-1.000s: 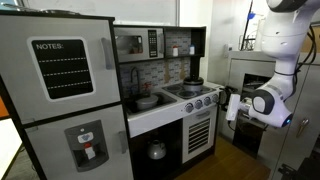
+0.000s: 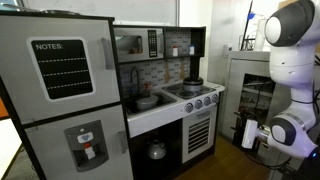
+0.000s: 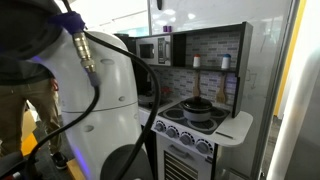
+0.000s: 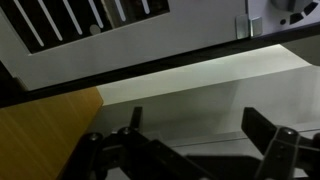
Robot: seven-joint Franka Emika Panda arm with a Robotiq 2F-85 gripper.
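Note:
My gripper stands open, with no object between its dark fingers in the wrist view. In exterior view 1 it hangs low at the right end of the toy kitchen, beside the oven door. The wrist view shows the slotted oven door at upper left, a round knob at upper right, and a grey surface beyond the fingers. A dark pot sits on the stovetop, and its row of knobs runs along the front. In exterior view 2 the arm hides the left side and the gripper is out of sight.
A toy fridge fills the left of the kitchen. A kettle stands in the open lower bay, and a pan sits at the sink. Behind the arm is a grey cabinet. Wooden floor shows below.
The arm and gripper have come down from stovetop height to low beside the oven, shifting somewhat right in exterior view 1. The kitchen items have stayed in place.

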